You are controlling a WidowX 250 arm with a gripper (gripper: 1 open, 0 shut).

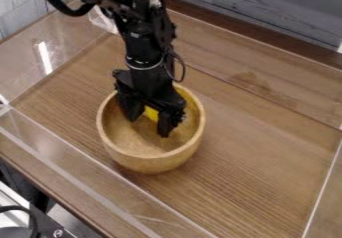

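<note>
My black gripper [147, 112] reaches down from the upper left into a tan oval bowl [150, 154], its fingers spread open inside the bowl's back part. A yellow object [150, 113] lies in the bowl among the fingers, partly hidden by them; whether they touch it I cannot tell.
The bowl stands on a wooden surface [254, 152] with bare room to the right. A raised pale wall runs along the back. At the lower left, beyond the surface's edge, a dark cable shows.
</note>
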